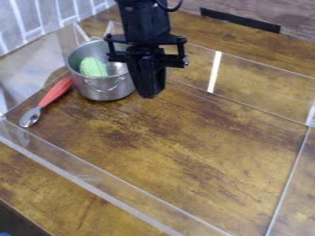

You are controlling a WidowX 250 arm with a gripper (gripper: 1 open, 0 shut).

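Observation:
A steel pot (pixel 103 87) with two handles stands at the left of the wooden table, and a green ridged object (pixel 92 68) sits inside it. A spoon with a red handle (pixel 53 93) lies left of the pot, its metal head toward the front. My black gripper (pixel 150 81) hangs just to the right of the pot, above the table and partly in front of the pot's rim. Its fingers point down toward the camera's view, and I cannot make out whether they are apart.
Clear panels (pixel 87 175) border the work area along the front, back and right. A white strip (pixel 215 73) is at the back right. The middle and right of the tabletop (pixel 209 157) are bare.

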